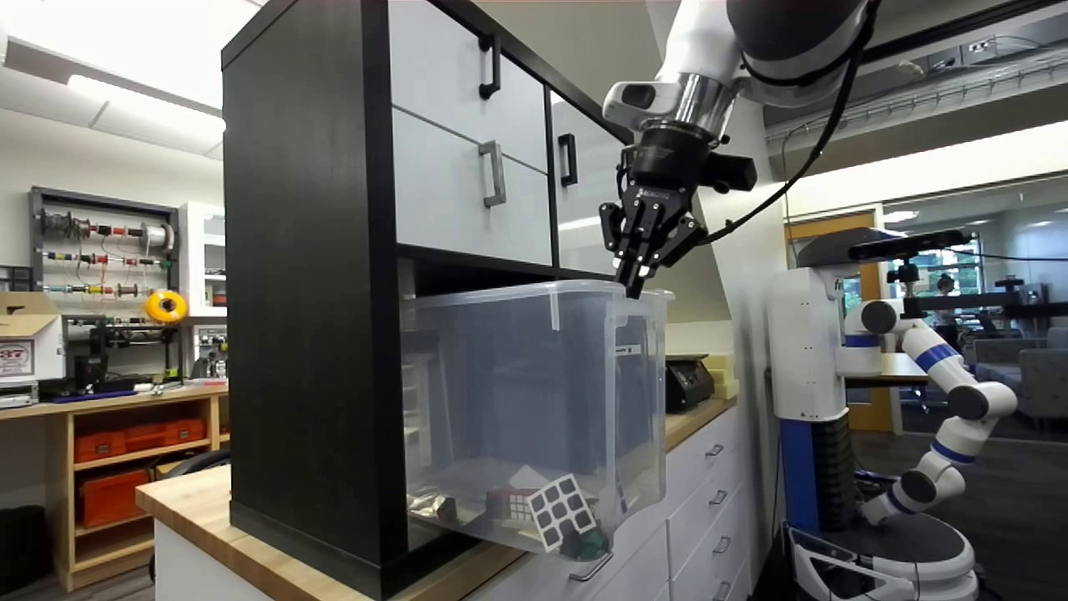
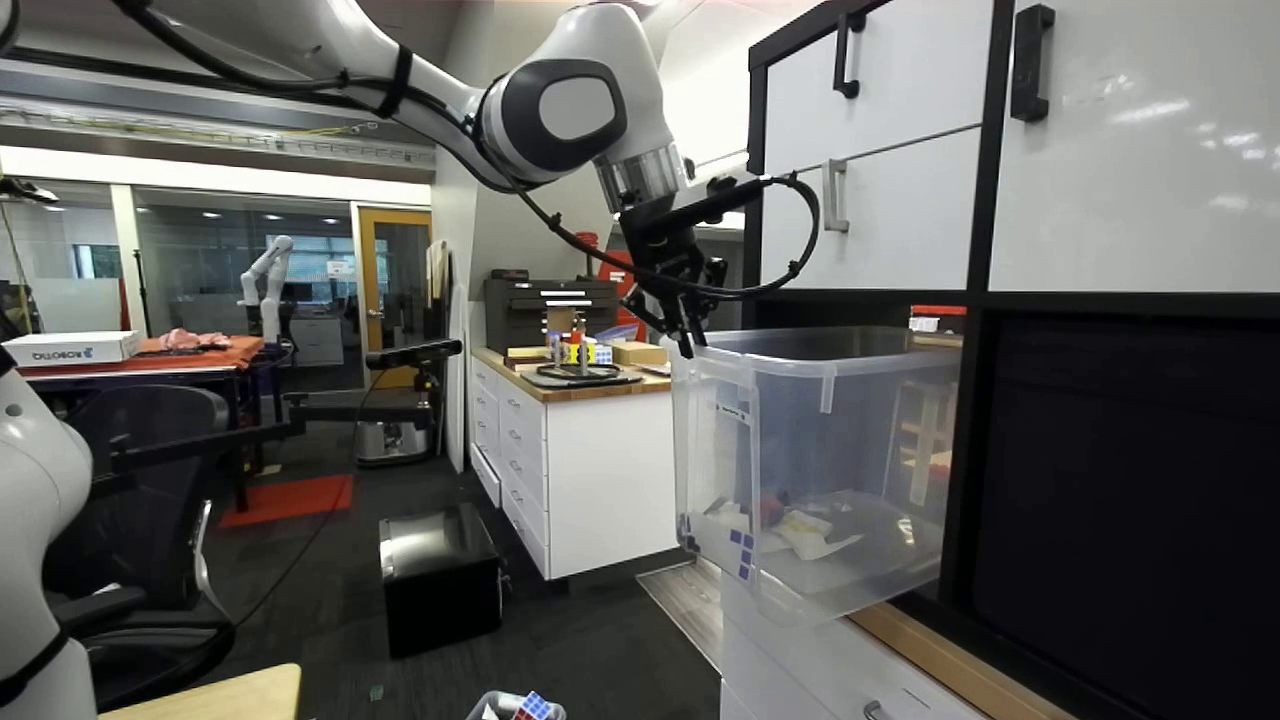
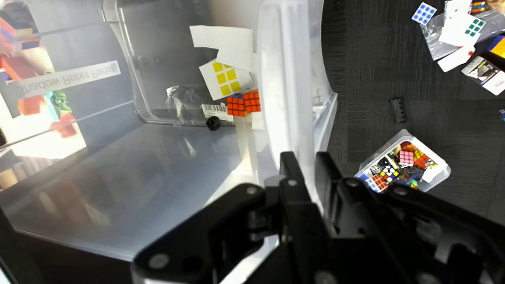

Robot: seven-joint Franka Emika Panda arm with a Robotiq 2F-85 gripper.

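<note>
A large clear plastic bin (image 1: 521, 381) juts out of the black cabinet's lower opening, over the counter edge. My gripper (image 1: 636, 275) is shut on the bin's front rim (image 3: 291, 94), with one finger inside and one outside. In the second exterior view the gripper (image 2: 686, 342) meets the bin's wall (image 2: 828, 408) at its upper front edge. Inside the bin lie an orange-red cube (image 3: 244, 103), a white paper with yellow squares (image 3: 226, 78), a clear plastic bag (image 3: 182, 101) and a small black part (image 3: 213, 123).
Frame of the black cabinet (image 1: 305, 300) stands close beside the bin. A small tub of cubes (image 3: 404, 163) sits on the dark floor (image 3: 364, 85). Past the bin, a black device (image 1: 688, 382) rests on the counter. Open floor lies in front of the drawers.
</note>
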